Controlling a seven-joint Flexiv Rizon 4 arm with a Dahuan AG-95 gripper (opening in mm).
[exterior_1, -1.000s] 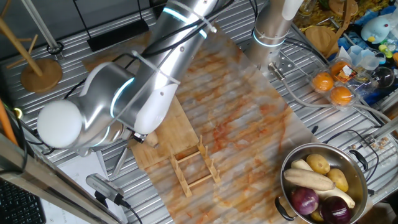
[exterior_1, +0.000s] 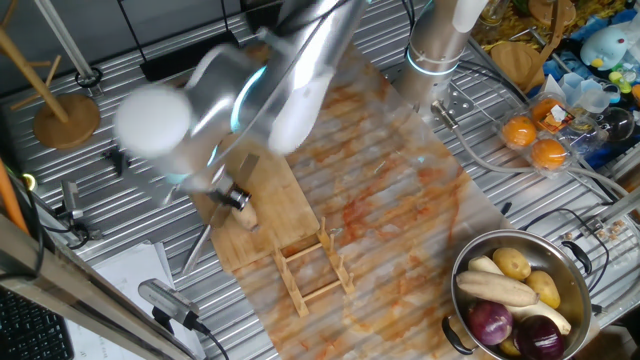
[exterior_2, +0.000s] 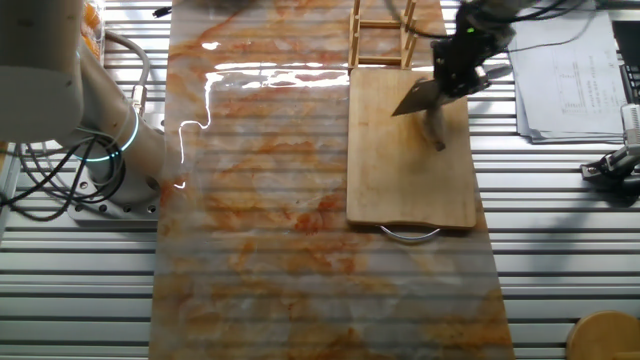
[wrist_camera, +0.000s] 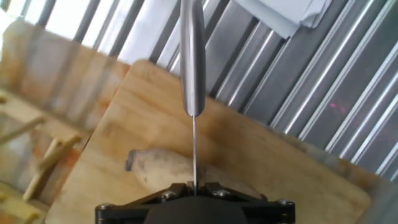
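Note:
A knife with a grey metal handle (wrist_camera: 193, 59) and a thin blade (wrist_camera: 194, 146) runs down the middle of the wrist view. My gripper is shut on the knife, its fingers closed around the blade's spine. Exterior view 2 shows the broad blade (exterior_2: 415, 97) tilted over the cutting board, with the handle (exterior_2: 496, 72) past the board's edge. Stuck to the knife is a pale root vegetable (wrist_camera: 160, 167), held up over the wooden cutting board (exterior_2: 405, 180). The vegetable (exterior_1: 245, 215) is partly hidden by my gripper in exterior view 1. Blade and vegetable touch.
Beside the board stands a small wooden rack (exterior_1: 315, 272). A steel pot (exterior_1: 462, 300) with potatoes, onions and other roots is at the lower right. Papers (exterior_2: 570, 85) lie past the board's far side. Much of the marbled mat (exterior_2: 270, 220) is clear.
Within the last second my arm has swung up and rightward in exterior view 1. The blade has come into sight above the board, and the handle has shifted along. The vegetable has moved along with the knife.

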